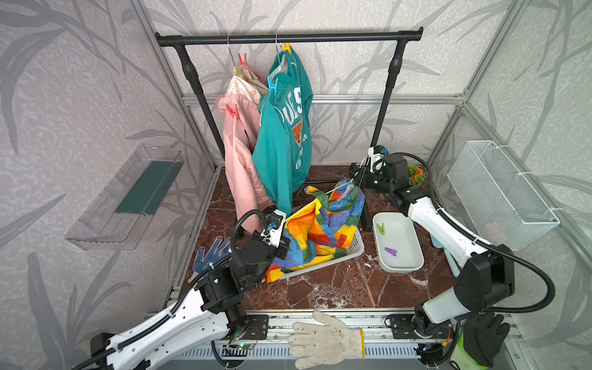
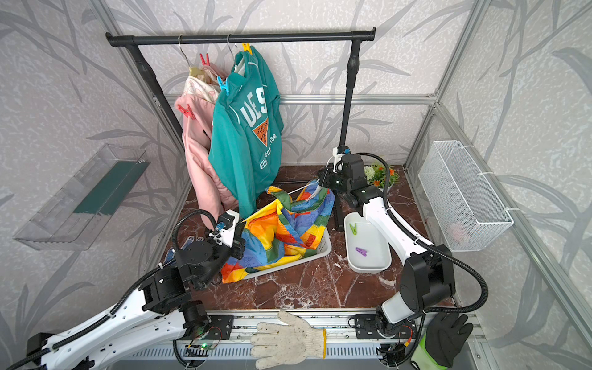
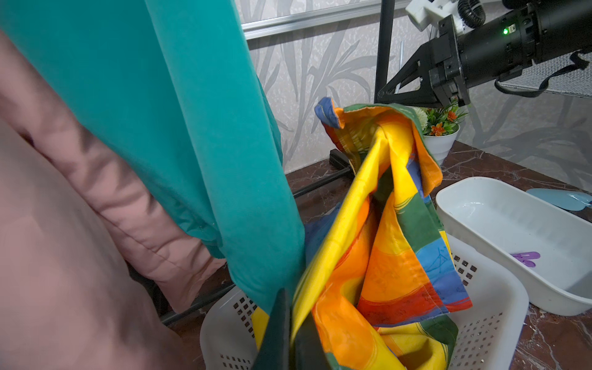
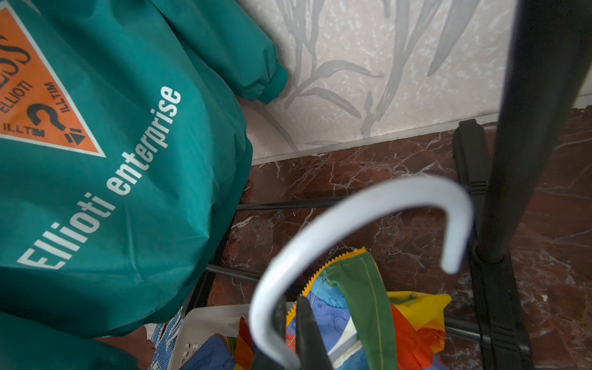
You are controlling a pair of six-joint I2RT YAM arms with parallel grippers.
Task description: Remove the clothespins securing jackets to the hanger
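A teal jacket point(image 1: 286, 129) hangs from the rack, with blue point(image 1: 272, 84) and yellow clothespins point(image 1: 286, 47) on it. The pink jacket point(image 1: 240, 145) beside it bears two red clothespins point(image 1: 232, 111). In the right wrist view, my right gripper is shut on a white hanger point(image 4: 370, 203), its curved hook showing. A multicoloured jacket point(image 1: 323, 222) lies bunched over the white basket point(image 1: 336, 261). My left gripper is shut on a yellow fold of that jacket, pulled taut. Green point(image 1: 380, 228) and purple clothespins point(image 1: 390, 251) lie in the white tray point(image 1: 399, 269).
The black rack point(image 1: 345, 38) stands at the back, its right post point(image 4: 524, 123) close to my right gripper. A flower pot point(image 3: 439, 143) stands behind the tray. Bare marble tabletop point(image 1: 333, 293) shows in front of the basket.
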